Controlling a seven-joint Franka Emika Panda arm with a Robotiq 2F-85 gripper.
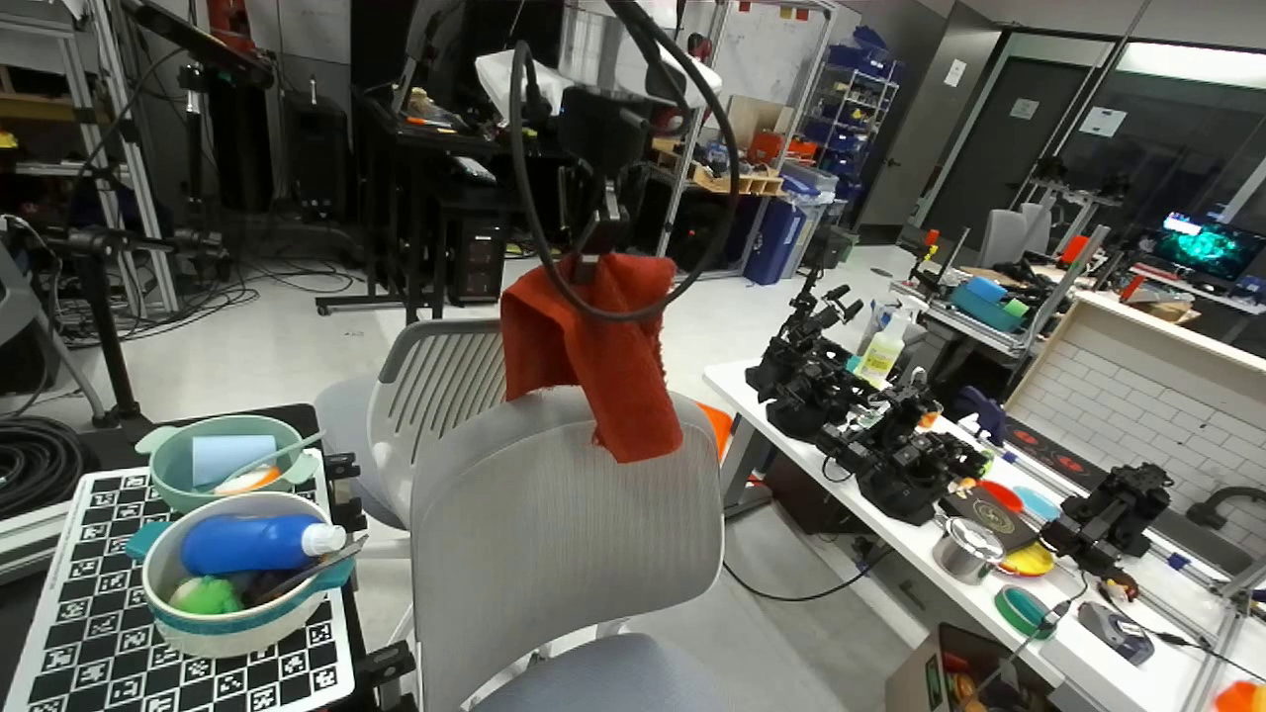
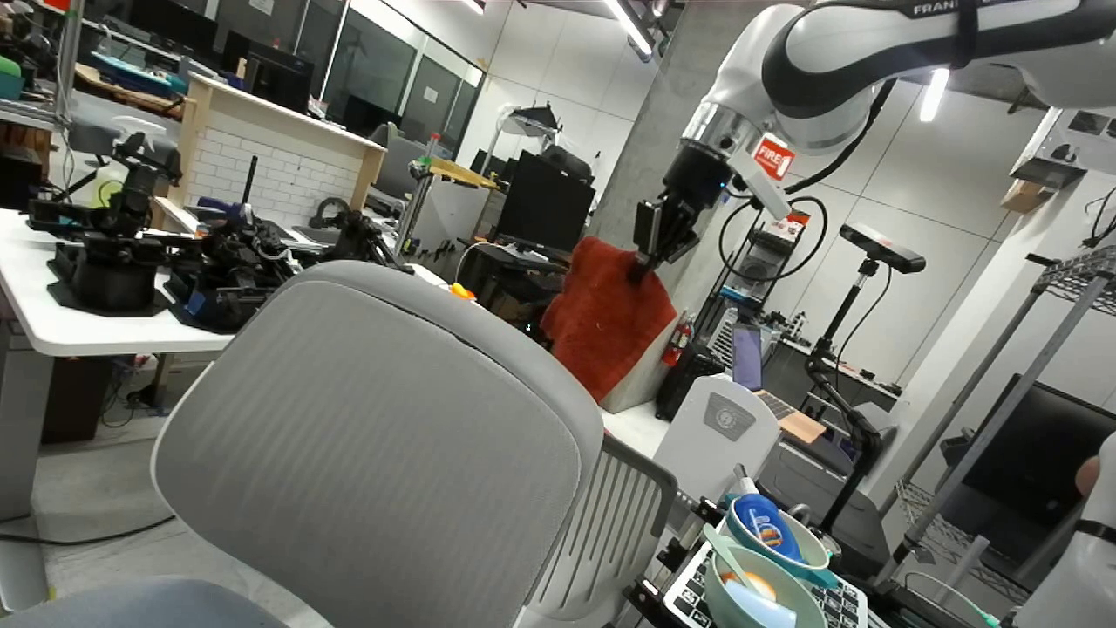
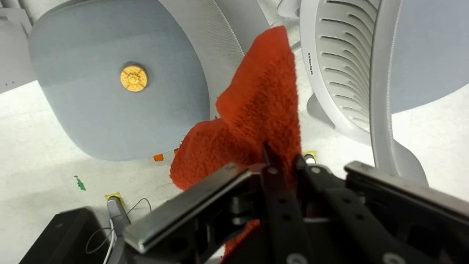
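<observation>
A red fuzzy cloth (image 1: pixel 605 350) hangs in folds from my gripper (image 1: pixel 589 255), above the top edge of the grey chair's backrest (image 1: pixel 558 546). In exterior view 2 the cloth (image 2: pixel 609 314) dangles from the gripper (image 2: pixel 643 267) beyond the chair back (image 2: pixel 387 450). The wrist view shows the fingers of my gripper shut on the cloth (image 3: pixel 263 92), which bunches up and spreads out on either side. The chair seat (image 3: pixel 105 110) lies below, bearing a round yellow piece (image 3: pixel 134 78).
A second chair with a slatted back (image 1: pixel 457 368) stands close behind. Left of the chairs, two bowls, one pale green (image 1: pixel 178 481) and one white (image 1: pixel 214 641), sit on a patterned board. A white table (image 1: pixel 819 475) with black devices stands at right.
</observation>
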